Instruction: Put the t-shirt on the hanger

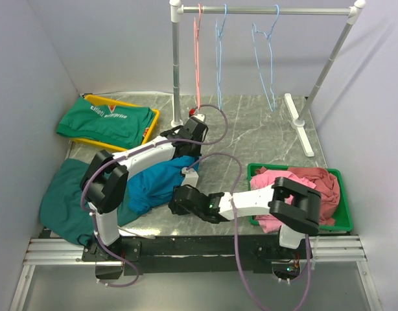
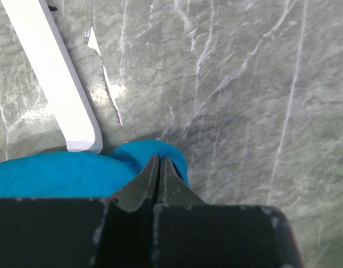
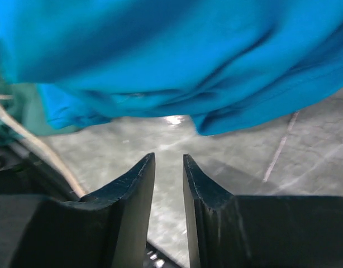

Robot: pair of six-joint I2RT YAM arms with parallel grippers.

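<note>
A blue t-shirt (image 1: 153,184) lies crumpled at the middle left of the table. My left gripper is shut at its right end, and a raised fold of the shirt (image 2: 143,149) meets the fingertips. Just in front of the shirt, my right gripper has its fingers part open, with bare table between the fingers and the shirt's lower edge (image 3: 216,124) beyond the tips. From the rail hang a coral hanger (image 1: 197,61) and two blue hangers, one beside it (image 1: 219,61) and one further right (image 1: 271,65). The top view hides both sets of fingertips.
A yellow basket (image 1: 152,129) with a folded green shirt (image 1: 105,123) stands back left. Green cloth (image 1: 63,201) is spread at front left. At right is a green basket (image 1: 345,210) of pink clothes. Bare table lies below the rail (image 1: 296,11).
</note>
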